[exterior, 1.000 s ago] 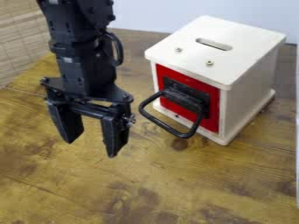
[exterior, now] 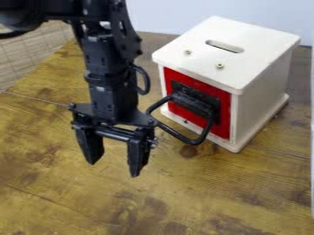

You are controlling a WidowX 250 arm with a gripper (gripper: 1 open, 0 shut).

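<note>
A black robot arm comes down from the top left, and its gripper (exterior: 113, 151) hangs open over the wooden table, nothing between its two fingers. To its right stands a white wooden box (exterior: 256, 107) with a slot and two small studs on top. Its front is a red panel (exterior: 215, 91) carrying a black fitting with a looped black handle (exterior: 189, 137) that sticks out toward the gripper. The gripper is left of the handle and a little in front of it.
The wooden table (exterior: 147, 207) is bare in the foreground and at the right front. A woven mat (exterior: 28, 69) lies at the far left, and a pale wall runs along the back behind the box.
The arm has moved slightly right and down from a second ago, its gripper now nearer the handle. The box looks unmoved.
</note>
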